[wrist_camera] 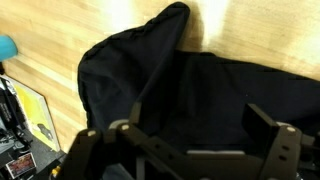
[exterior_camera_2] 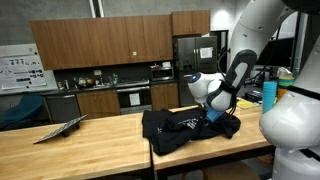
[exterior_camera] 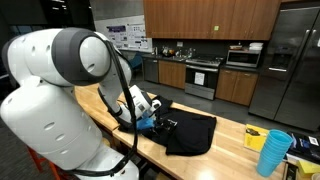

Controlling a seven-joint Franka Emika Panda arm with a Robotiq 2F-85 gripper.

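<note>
A black cloth (exterior_camera: 194, 132) lies spread and wrinkled on the wooden table. In the wrist view the cloth (wrist_camera: 205, 90) fills most of the middle, with one corner folded out towards the top. My gripper is open over it, a dark finger at either side along the bottom of the wrist view. Seen from exterior view 2, the gripper (exterior_camera_2: 207, 117) is low over the right part of the cloth (exterior_camera_2: 170, 128). Whether the fingertips touch the fabric cannot be told.
A stack of blue cups (exterior_camera: 273, 153) stands at the table's right, near a yellow box (exterior_camera: 256, 136) and other small items. The left of the table (exterior_camera_2: 70, 150) in exterior view 2 is bare except for a dark, flat object. A kitchen with a stove (exterior_camera: 202, 79) lies behind.
</note>
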